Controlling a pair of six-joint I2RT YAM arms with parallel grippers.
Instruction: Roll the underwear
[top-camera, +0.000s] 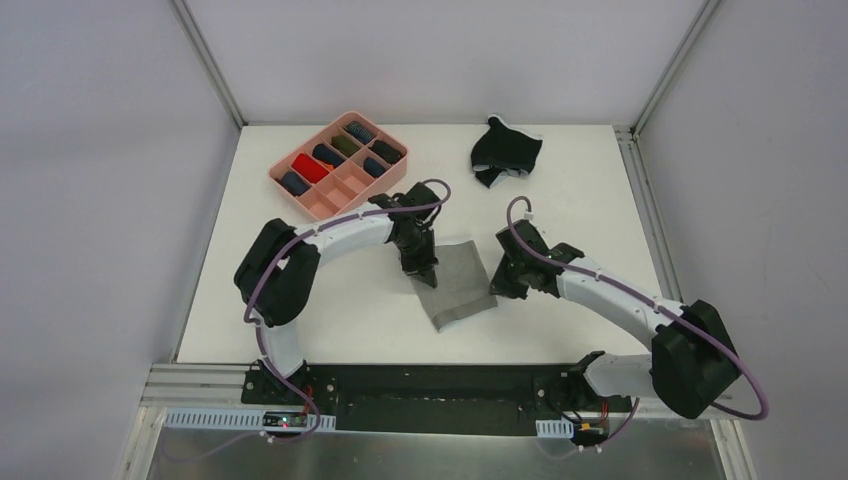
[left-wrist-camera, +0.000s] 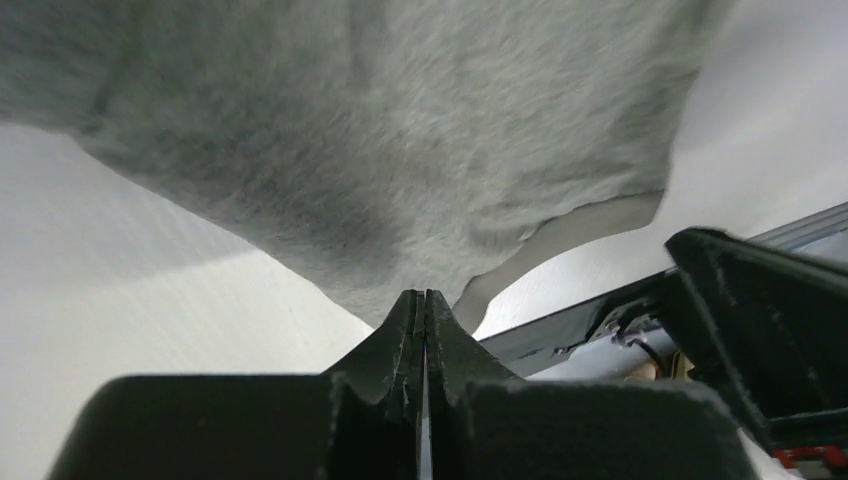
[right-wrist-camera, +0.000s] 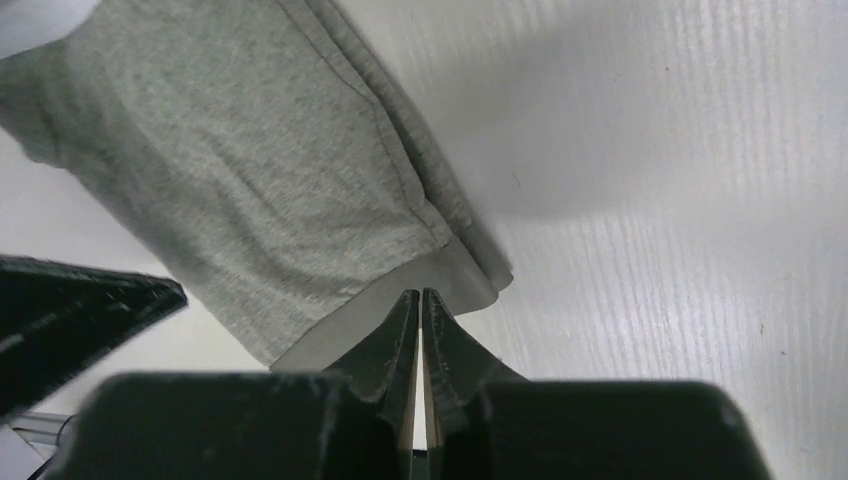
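Observation:
Grey underwear (top-camera: 455, 285) lies folded flat on the white table, its waistband toward the near edge in the top view. My left gripper (top-camera: 430, 275) is over its left part, shut; in the left wrist view its tips (left-wrist-camera: 421, 300) show over the grey cloth with nothing visible between them. My right gripper (top-camera: 497, 292) is at the cloth's right edge, also shut; in the right wrist view its tips (right-wrist-camera: 420, 298) are beside the waistband corner, with nothing visible between them.
A pink divided box (top-camera: 340, 195) with several rolled items and some empty compartments stands at the back left. Dark garments (top-camera: 505, 150) lie in a loose heap at the back right. The table is clear along the front and right.

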